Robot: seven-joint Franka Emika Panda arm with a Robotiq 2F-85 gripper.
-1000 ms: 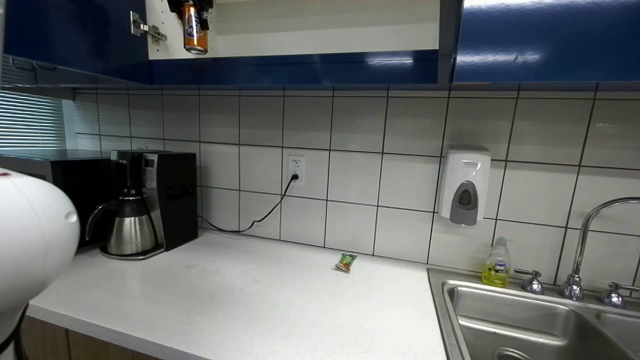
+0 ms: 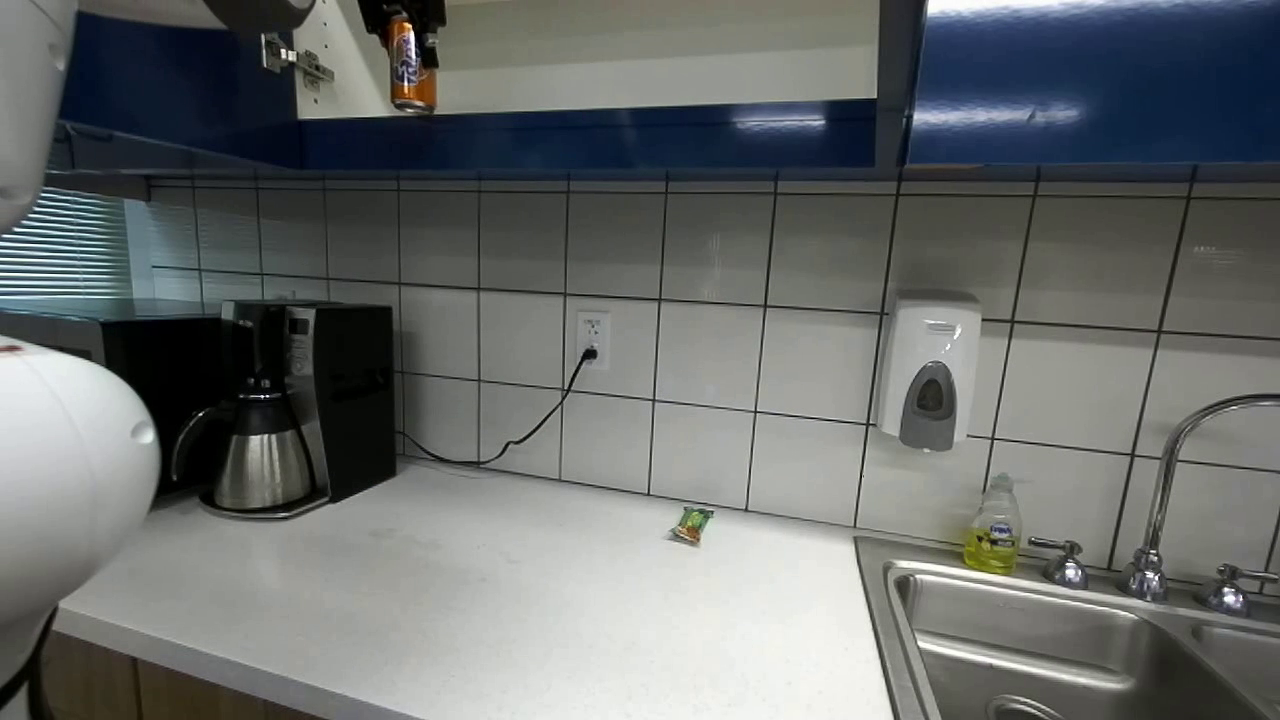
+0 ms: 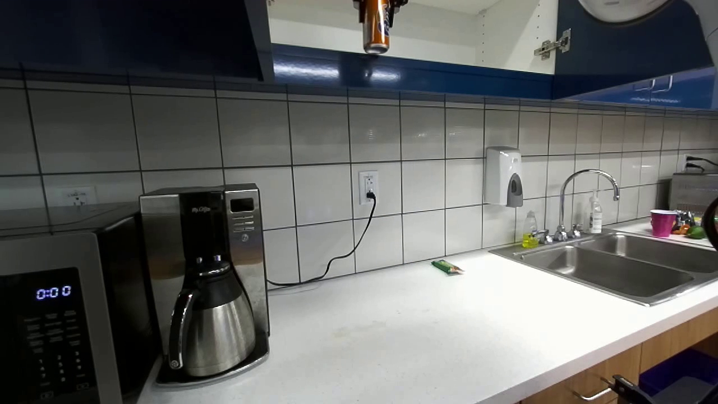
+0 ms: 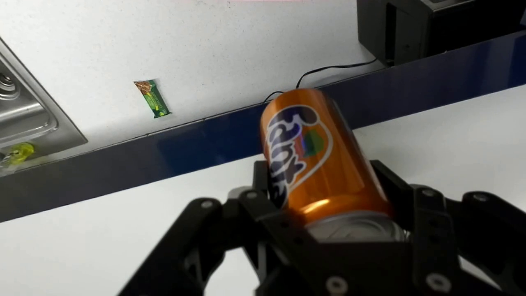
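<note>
An orange Fanta can (image 4: 315, 153) is clamped between the black fingers of my gripper. In exterior view 1 the can (image 2: 410, 72) hangs at the left part of the open wall cabinet (image 2: 672, 54), its lower end close to the height of the blue bottom edge. The second exterior view shows the can (image 3: 376, 30) in front of the cabinet opening, above the blue edge. Whether its base touches the shelf cannot be told. My gripper (image 2: 408, 38) is cut off by the top of that picture.
Below, a green wrapped bar (image 3: 446, 267) lies on the mostly clear counter (image 3: 404, 330). A coffee maker (image 3: 215, 283) and microwave (image 3: 60, 310) stand left, a sink (image 3: 612, 266) right. Open cabinet doors, one of them the left door (image 2: 180, 84), flank the opening.
The can and gripper have shifted a little to the right and slightly down in exterior view 1. More of the white arm now shows at upper left. The counter items have stayed put.
</note>
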